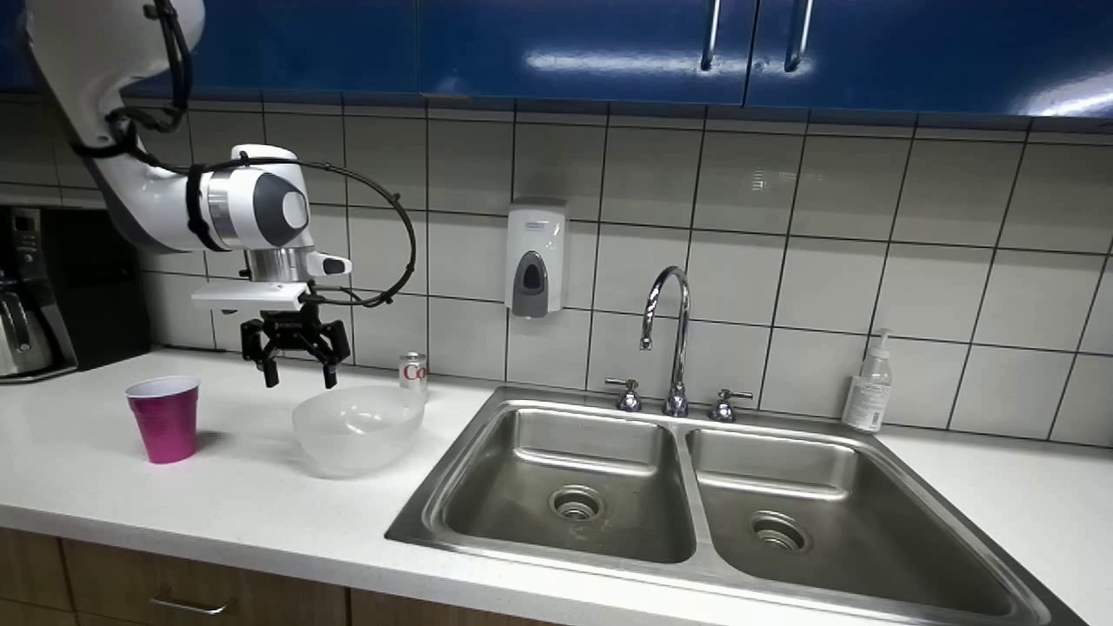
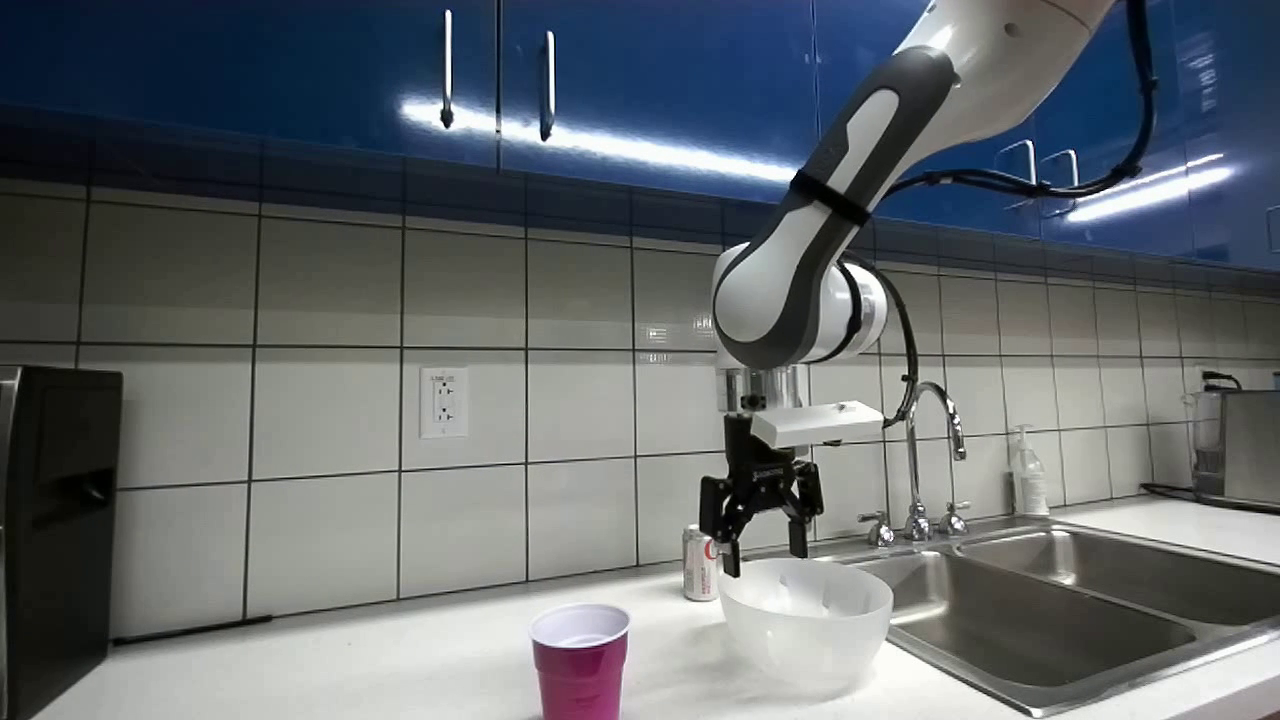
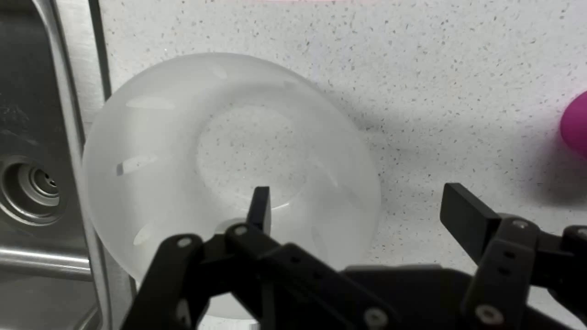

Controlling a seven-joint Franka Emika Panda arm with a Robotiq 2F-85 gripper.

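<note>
A frosted, translucent bowl stands upright on the white counter, left of the sink; it looks empty from above in the wrist view. My gripper is open, its fingers pointing down around the height of the bowl's left rim. From above, one fingertip shows over the bowl's inside and the other fingertip over bare counter, with the rim between them and apart from both. A magenta cup with a white inside stands upright to the left of the bowl.
A soda can stands behind the bowl near the tiled wall. The double sink with its faucet lies right of the bowl. Counter between cup and bowl is clear. A coffee maker stands far left.
</note>
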